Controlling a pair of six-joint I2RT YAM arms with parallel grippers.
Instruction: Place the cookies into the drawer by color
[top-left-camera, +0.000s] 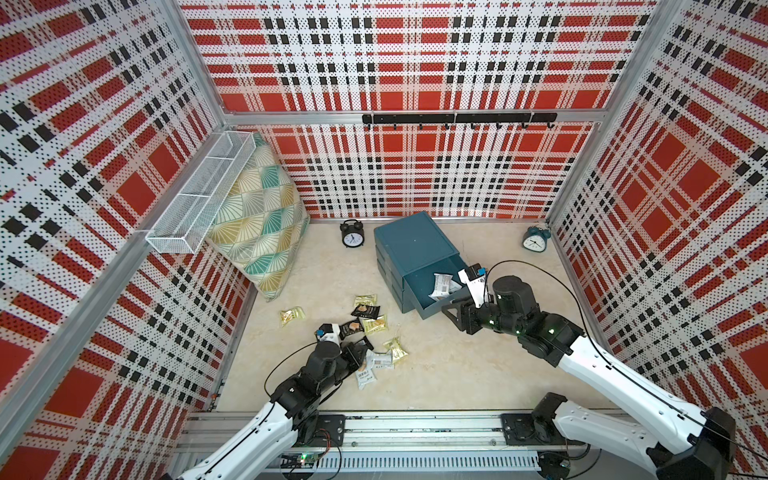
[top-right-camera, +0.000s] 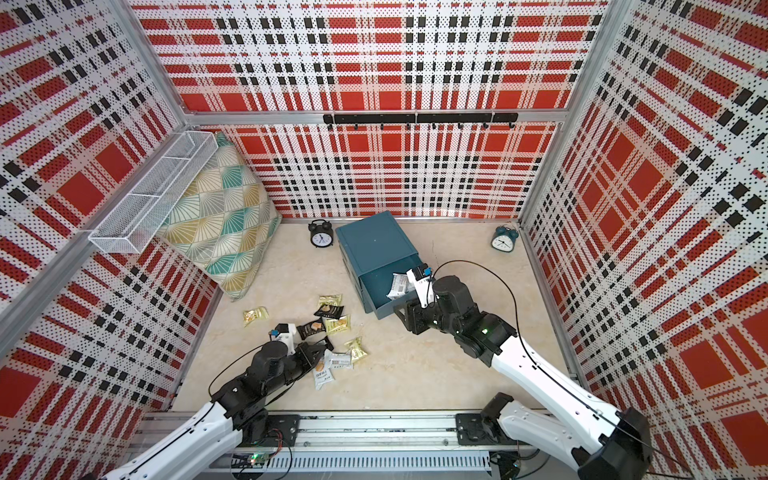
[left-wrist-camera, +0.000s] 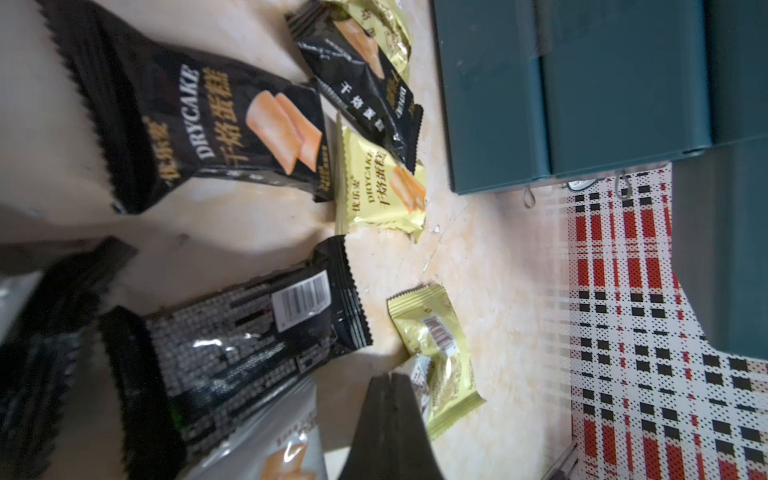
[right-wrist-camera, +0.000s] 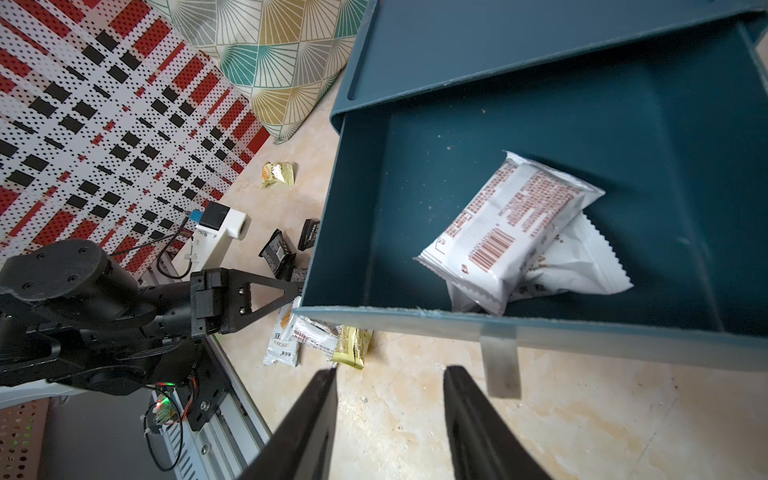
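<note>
The blue cabinet (top-left-camera: 408, 240) has a drawer (right-wrist-camera: 680, 200) pulled out, holding white cookie packets (right-wrist-camera: 504, 224). My right gripper is open at the drawer's front, beside its handle (right-wrist-camera: 500, 364), with nothing between the fingers. My left gripper is shut low among the cookie packets on the table. Around it are black packets (left-wrist-camera: 208, 120), yellow ones (left-wrist-camera: 380, 192) and white ones (left-wrist-camera: 264, 448); nothing clearly shows between its fingers.
A patterned cushion (top-left-camera: 256, 216) leans at the back left under a wire basket (top-left-camera: 172, 240). A black clock (top-left-camera: 352, 233) and a teal clock (top-left-camera: 534, 240) stand at the back. The table right of the cabinet is mostly clear.
</note>
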